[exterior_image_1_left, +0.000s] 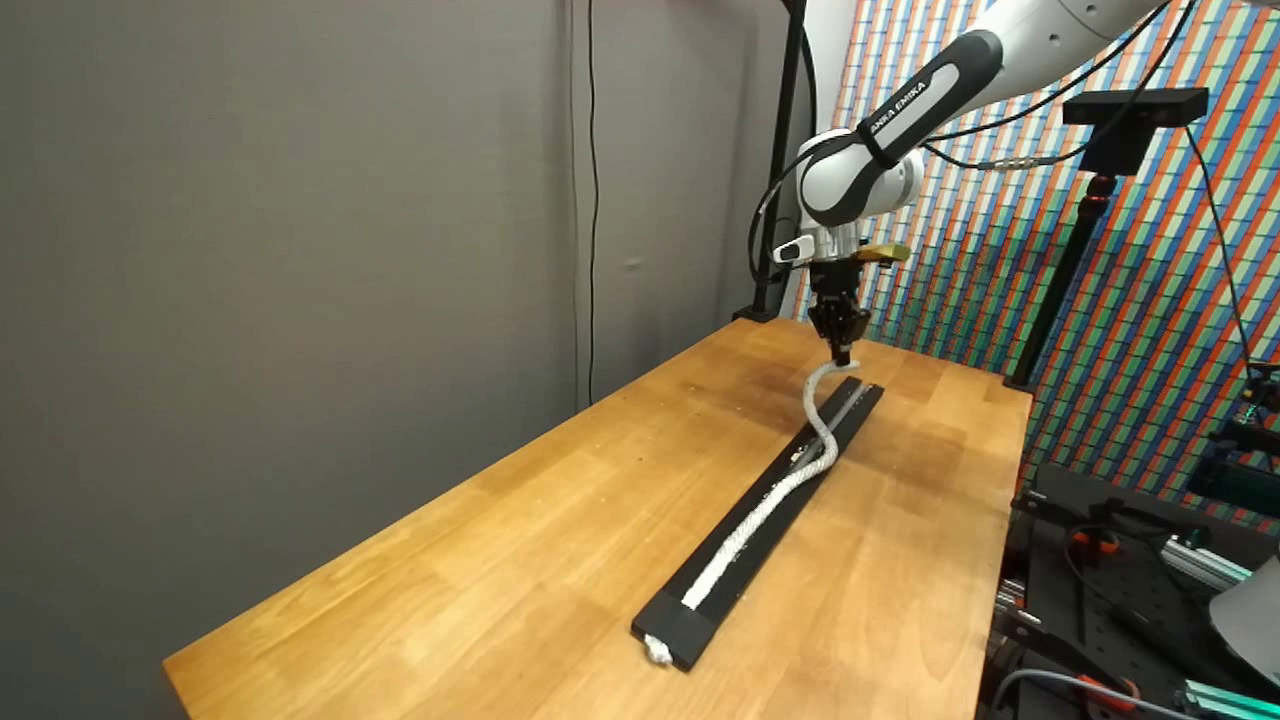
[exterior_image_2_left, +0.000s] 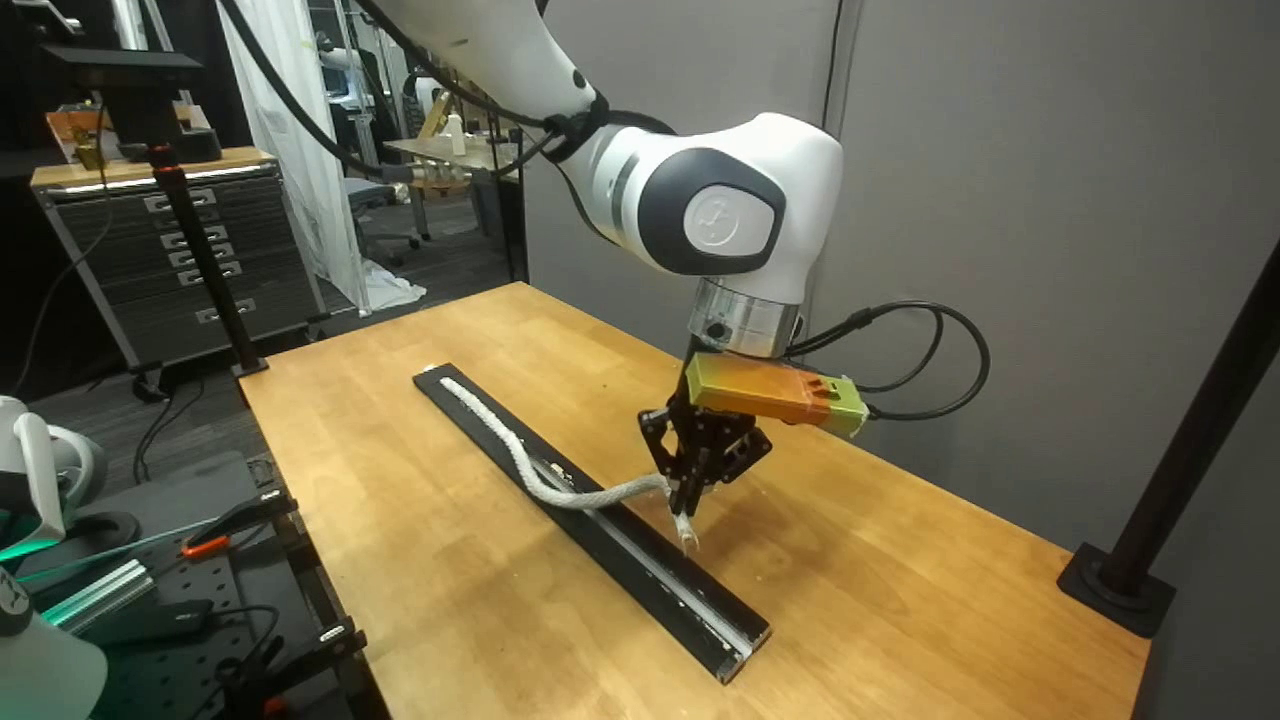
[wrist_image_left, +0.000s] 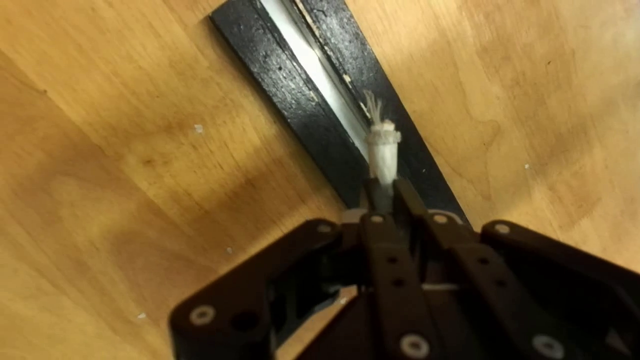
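Note:
A white rope (exterior_image_1_left: 746, 528) runs along a long black channel board (exterior_image_1_left: 675, 593), its far part curving up out of the groove. My gripper (exterior_image_2_left: 685, 498) is shut on the rope near its loose end, above the board. In the wrist view the frayed rope tip (wrist_image_left: 384, 144) pokes out past the fingertips, over the black board (wrist_image_left: 288, 96) and its pale groove. The rope's other end passes under a black cover at the board's near end in exterior view 1. Bare groove (exterior_image_2_left: 684, 588) shows along the part of the board below and beyond the gripper.
The wooden table (exterior_image_1_left: 480, 540) is clear on both sides of the board. A black post with a square base (exterior_image_2_left: 1116, 588) stands at one table corner. A dark side cart (exterior_image_2_left: 180, 624) with tools sits beyond the table edge.

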